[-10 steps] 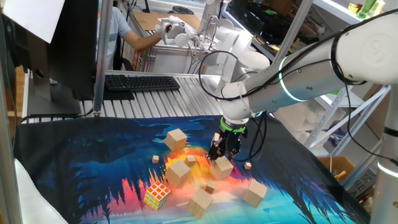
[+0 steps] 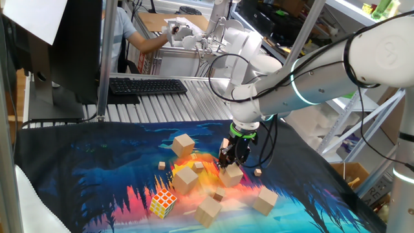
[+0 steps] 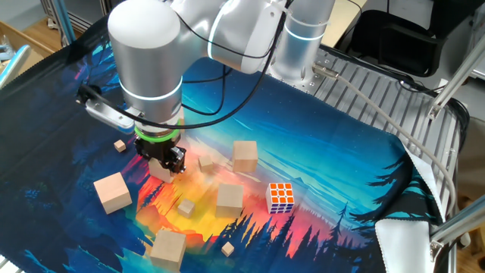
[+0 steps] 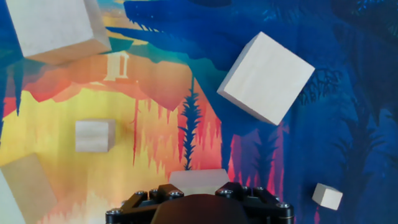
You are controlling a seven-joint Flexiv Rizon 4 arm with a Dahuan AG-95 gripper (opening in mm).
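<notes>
My gripper [image 2: 229, 159] points down at a large plain wooden cube [image 2: 231, 175], close over its top. In exterior view 2 the black gripper [image 3: 162, 155] covers the upper part of this cube [image 3: 160, 171]. Along the bottom of the wrist view, the cube's pale top [image 4: 199, 180] shows just beyond the dark gripper body, with finger linkages to both sides. The fingertips are hidden, so whether they touch the cube or how far apart they stand cannot be told.
Several other large wooden cubes, such as one [image 4: 267, 79] in the wrist view, lie around, with smaller cubes [image 3: 186, 207] between them. A Rubik's cube [image 2: 163, 203] sits apart at the front left. The colourful cloth [image 3: 303, 144] has bare room toward its edges. A keyboard [image 2: 147, 86] lies behind.
</notes>
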